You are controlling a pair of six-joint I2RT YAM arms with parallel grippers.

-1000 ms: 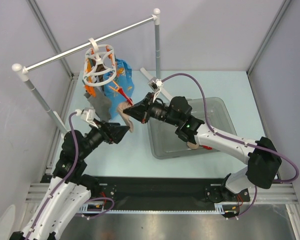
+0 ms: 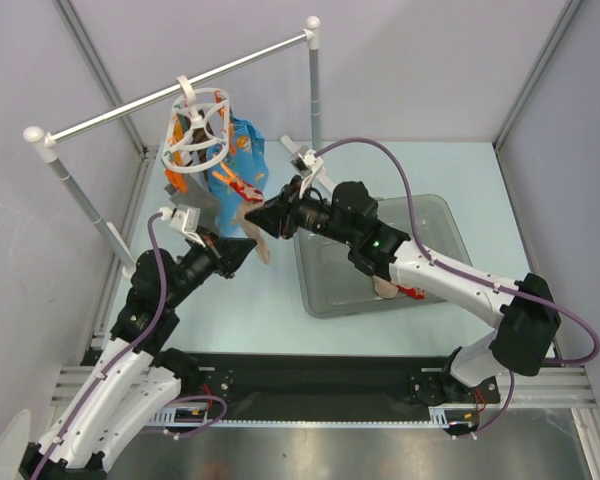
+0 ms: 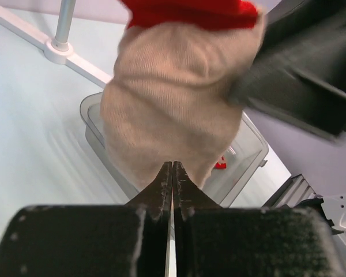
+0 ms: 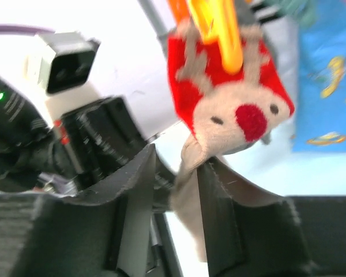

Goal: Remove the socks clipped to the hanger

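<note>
A red and beige reindeer sock [image 4: 251,118] hangs from an orange clip [image 4: 225,37] on the white round hanger [image 2: 168,150]. My right gripper is a little open, its fingers on either side of the sock's narrowed beige part; whether they touch it is unclear. In the left wrist view, the sock's beige end [image 3: 167,109] hangs in front of my left gripper, whose fingertips meet with nothing between them. From above, that gripper sits just below the right one, close to the sock's lower end.
A blue patterned sock [image 2: 245,160] and a grey one [image 2: 202,205] hang beside it. The grey bin [image 2: 445,240] at right holds a red and beige item [image 2: 410,292]. The rack's bar [image 2: 240,63] spans above. Both grippers stand very close together.
My left gripper has gone a little up, to the right and toward the back. The sock now hangs bunched and twisted.
</note>
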